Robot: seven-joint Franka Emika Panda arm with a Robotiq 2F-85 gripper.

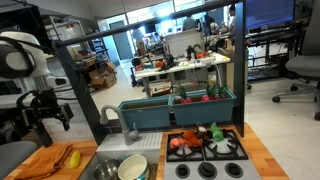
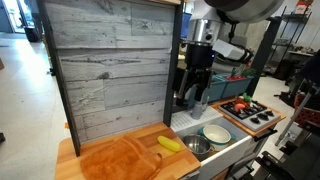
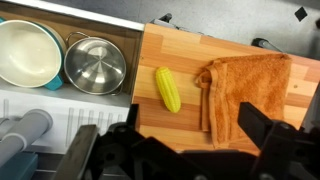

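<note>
A yellow, elongated vegetable-like piece (image 3: 167, 89) lies on the wooden counter, just left of a rumpled orange towel (image 3: 240, 97) in the wrist view. Both also show in exterior view 2, the yellow piece (image 2: 172, 144) to the right of the towel (image 2: 118, 160). My gripper is open, its dark fingers spread wide at the lower edge of the wrist view, with nothing between them. In exterior view 1 the gripper (image 1: 64, 120) hangs above the counter, clear of the towel and the yellow piece.
A metal pot (image 3: 95, 66) and a pale bowl (image 3: 28, 54) sit in the sink beside the wooden strip. The faucet (image 1: 120, 122) rises behind the sink. Farther right are a stove (image 1: 205, 160) with food items on it and a blue-green bin (image 1: 205, 108). Bare wood surrounds the yellow piece.
</note>
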